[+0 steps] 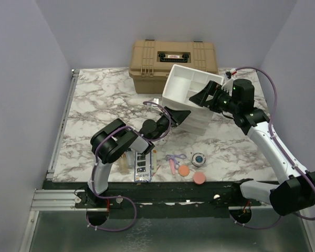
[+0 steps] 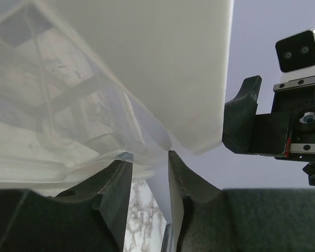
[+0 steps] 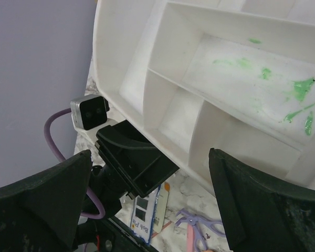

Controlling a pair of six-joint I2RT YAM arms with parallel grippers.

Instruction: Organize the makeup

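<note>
A white organizer point(image 1: 178, 81) with compartments sits tilted on a clear stacked base point(image 2: 52, 94) in front of a tan case. My left gripper point(image 1: 173, 115) is at the organizer's front left, its fingertips against the lower edge; whether they hold it cannot be told. My right gripper point(image 1: 207, 97) stands open over the organizer's right side. In the right wrist view the compartments point(image 3: 252, 73) are empty apart from green smears. Makeup items lie along the front: a palette point(image 1: 143, 167), scissors point(image 1: 176, 156), a pink tube point(image 1: 172, 167) and round compacts point(image 1: 199, 177).
The tan toolbox point(image 1: 147, 73) stands at the back. Bare marble point(image 1: 100, 94) fills the left of the table; some free room lies at the front right.
</note>
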